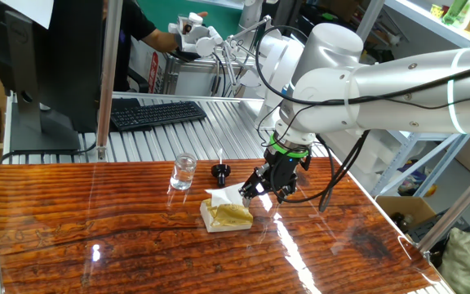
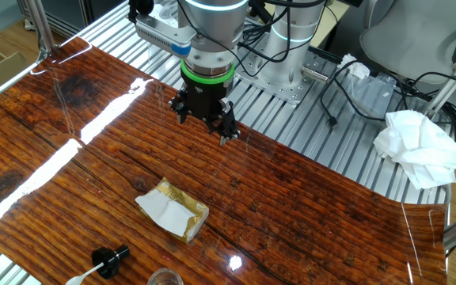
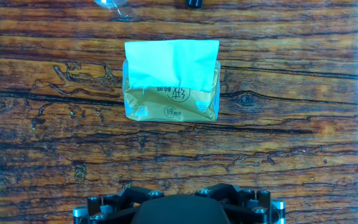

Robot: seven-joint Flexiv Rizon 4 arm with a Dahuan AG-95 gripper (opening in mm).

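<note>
My gripper (image 2: 205, 127) hangs above the wooden table (image 2: 307, 214) with its fingers spread apart and nothing between them. In the wrist view, the gripper shows only along the bottom edge. A tissue pack (image 3: 173, 102) in gold and white wrapping lies ahead of it, apart from the fingers. From the pack's top a white tissue (image 3: 173, 62) sticks out, folded over to one side. Exterior view 1 has the gripper (image 1: 265, 192) overlapping the edge of the pack (image 1: 228, 217), though exterior view 2 shows clear space between them.
A clear glass (image 1: 183, 171) and a black-based object with a white stick (image 1: 220, 173) stand close behind the pack. A keyboard (image 1: 155, 115) lies beyond the table. Crumpled white material (image 2: 419, 148) sits at the table's corner. Much of the tabletop is bare.
</note>
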